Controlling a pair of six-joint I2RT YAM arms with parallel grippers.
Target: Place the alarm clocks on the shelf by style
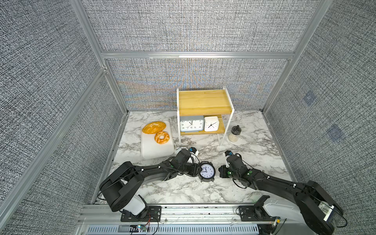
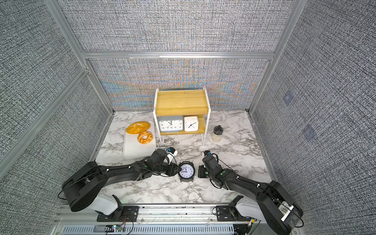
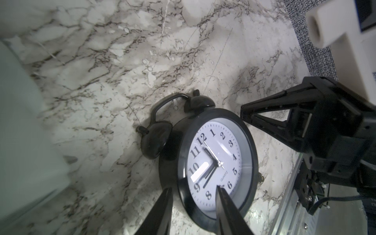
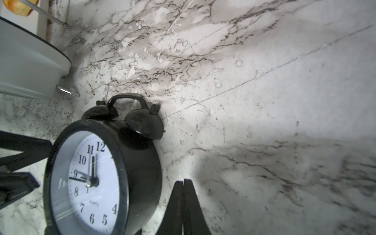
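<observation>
A black round twin-bell alarm clock (image 1: 206, 171) lies face up at the front middle of the table. At its left side is my left gripper: in the left wrist view its fingers stand apart, the clock's rim between them. My right gripper is shut, nothing between its fingertips, and hovers just right of the clock without visible contact. On the lower board of the shelf (image 1: 205, 102), a grey rectangular clock (image 1: 192, 124) stands at left, a white square clock (image 1: 211, 123) beside it. The underside of the black clock is hidden.
A white tray (image 1: 150, 150) with two breads stands left of the shelf. To the right is a small dark-topped jar (image 1: 234, 134). A white object (image 3: 27, 137), partly behind the left arm, stands near the clock. The shelf's upper board is bare.
</observation>
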